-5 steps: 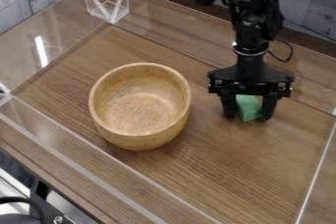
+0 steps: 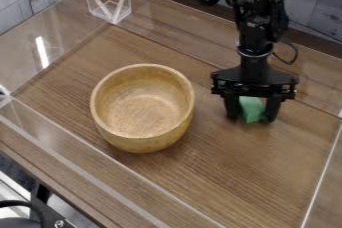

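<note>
My black gripper (image 2: pixel 253 100) hangs down from the top of the camera view, low over the wooden table at centre right. A green object (image 2: pixel 250 113) sits between and beneath its fingers, partly hidden by them. I cannot tell whether the fingers grip it or only surround it.
A round tan wooden bowl (image 2: pixel 143 77) stands left of the gripper, a short gap away. A clear plastic holder (image 2: pixel 110 4) is at the back left. The front and left of the table are mostly clear. A grey wall lies at the back right.
</note>
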